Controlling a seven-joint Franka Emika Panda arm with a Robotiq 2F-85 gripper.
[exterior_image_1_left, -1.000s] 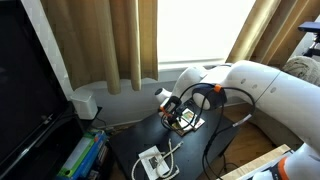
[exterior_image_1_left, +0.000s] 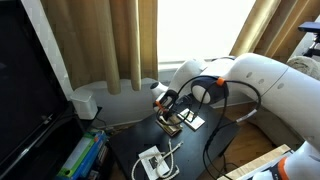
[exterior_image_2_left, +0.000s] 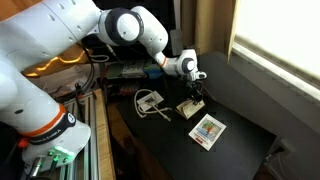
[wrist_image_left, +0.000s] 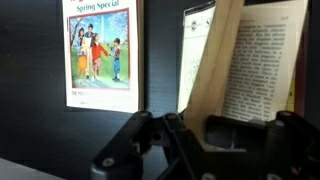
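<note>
An open book (wrist_image_left: 262, 65) with printed pages lies at the right of the wrist view. A pale page or cover (wrist_image_left: 214, 70) stands raised from it, nearly edge-on and curling at its lower end. My gripper is shut, its dark tips right by that curled end. Whether paper is caught between the tips cannot be made out. In exterior view 2 the gripper (exterior_image_2_left: 191, 97) is low over the tan book (exterior_image_2_left: 188, 109).
A coloured "Spring Special" booklet (wrist_image_left: 105, 55) lies flat beside the book, with dark table between. White papers (exterior_image_2_left: 150, 101) and a pale cable (exterior_image_2_left: 139, 110) lie to the other side. The dark table's front (exterior_image_2_left: 200, 165) is clear.
In exterior view 1 my gripper has shifted a little to the left over the book. The tan part of the book beneath it shows differently. The papers and cable have stayed put.
</note>
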